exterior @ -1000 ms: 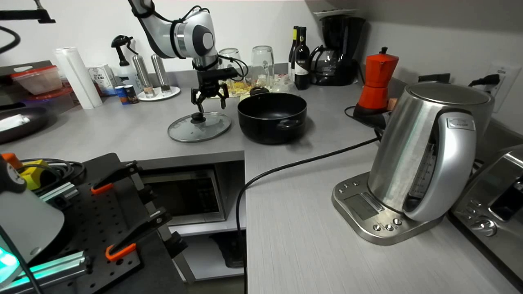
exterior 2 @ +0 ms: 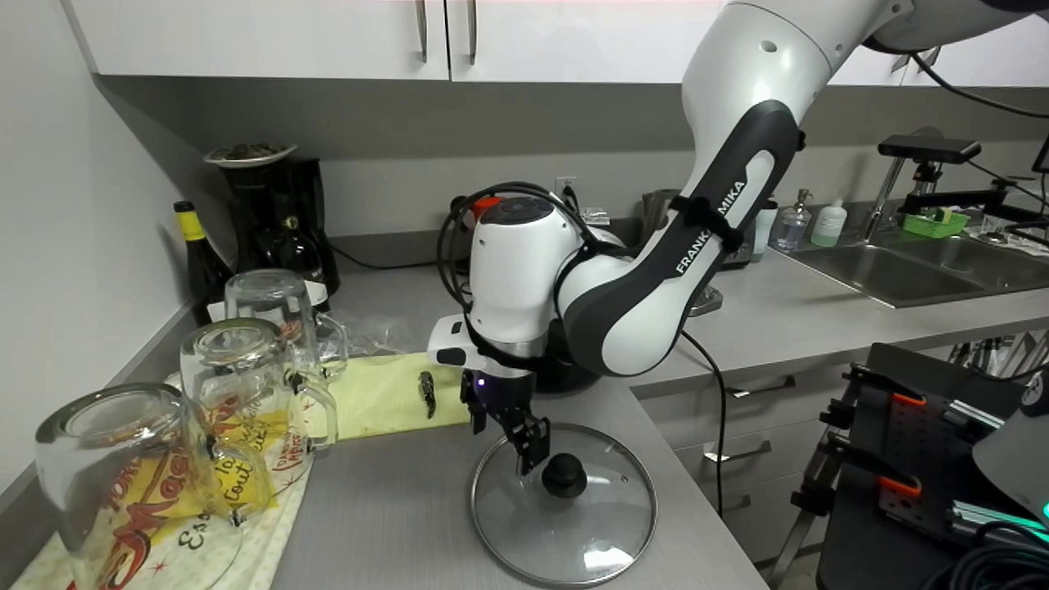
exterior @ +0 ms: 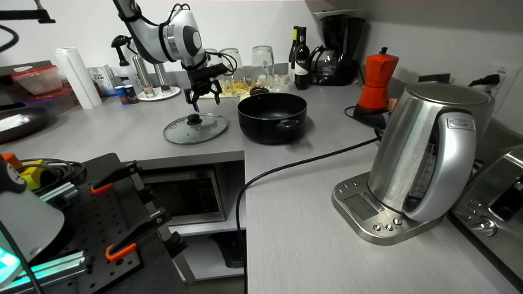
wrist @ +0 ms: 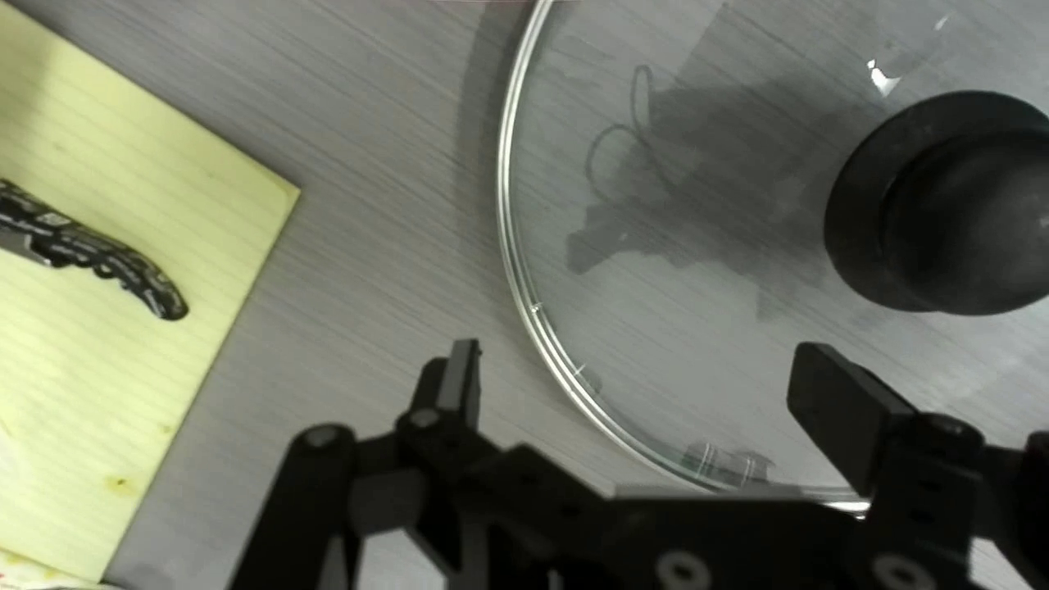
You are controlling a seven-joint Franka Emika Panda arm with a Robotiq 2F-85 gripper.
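Observation:
A round glass lid [exterior: 179, 132] with a metal rim and a black knob [exterior: 194, 119] lies on the counter, left of the black pot [exterior: 273, 125]. Over the lid's far side hovers my gripper [exterior: 206, 104], its fingers apart and nothing between them. In exterior view 2 the gripper [exterior 2: 528, 454] is just beside the knob [exterior 2: 565, 476]. The wrist view puts the lid's rim [wrist: 510, 211] between the open fingers, with the knob [wrist: 969, 211] off to the upper right, outside them. The pot stands without a cover and looks empty inside.
A yellow cloth [exterior 2: 393, 388] with a dark-handled knife [exterior 2: 427, 393] lies close to the gripper. Upturned glass mugs [exterior 2: 138, 472] stand beyond it. A kettle [exterior: 416, 147] and its neighbours crowd the right; counter left of the lid has a paper roll, mills, tubs and a pan on it.
My gripper has shifted left in exterior view 1, still open. The lid has slid slightly left and toward the counter's front edge. The pot has not moved.

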